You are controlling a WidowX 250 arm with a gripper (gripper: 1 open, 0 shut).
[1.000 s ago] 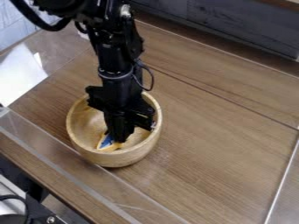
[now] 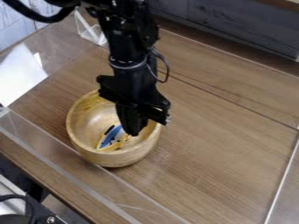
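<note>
A wooden bowl (image 2: 91, 118) sits on the table toward the left, holding a small blue and orange object (image 2: 111, 138), partly hidden by the gripper. The black gripper (image 2: 133, 125) points down over the right part of the bowl, above that object. Its fingers look close together, with nothing visible between them.
The wooden table (image 2: 222, 157) is bare to the right and behind the bowl. A clear strip runs along the near left edge, and a grey wall stands at the back.
The gripper has risen and shifted a little to the right, uncovering more of the blue and orange object in the bowl.
</note>
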